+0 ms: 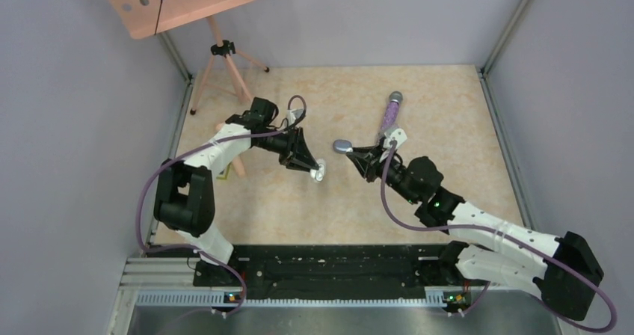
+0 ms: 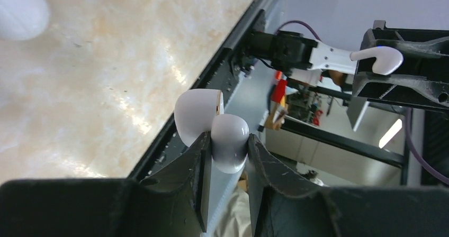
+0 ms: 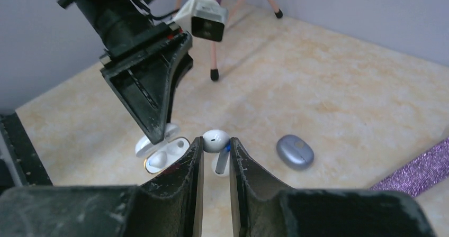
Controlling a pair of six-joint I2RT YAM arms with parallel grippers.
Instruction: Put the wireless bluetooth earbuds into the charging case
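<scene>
The white charging case [image 2: 229, 144] is clasped between my left gripper's [image 2: 229, 142] fingertips, above the table. Its lid [image 2: 197, 114] stands open. Seen from the right wrist, the case's inside [image 3: 168, 153] shows, with a white rounded shape in it; whether that is an earbud I cannot tell. A white earbud [image 3: 216, 140] is pinched in my right gripper, its surface reaching both fingers. From the left wrist, that earbud [image 2: 386, 58] sticks out of the right gripper. In the top view, the right gripper [image 1: 350, 154] is to the right of the left gripper [image 1: 318, 172], apart from it.
On the table lies a white rounded object [image 2: 21, 15] with a blue mark, close to the left gripper. A grey oval mouse [image 3: 295, 151] and a purple microphone [image 1: 389, 116] lie farther back. A pink tripod stand [image 1: 235, 77] is at the back left. The front middle is clear.
</scene>
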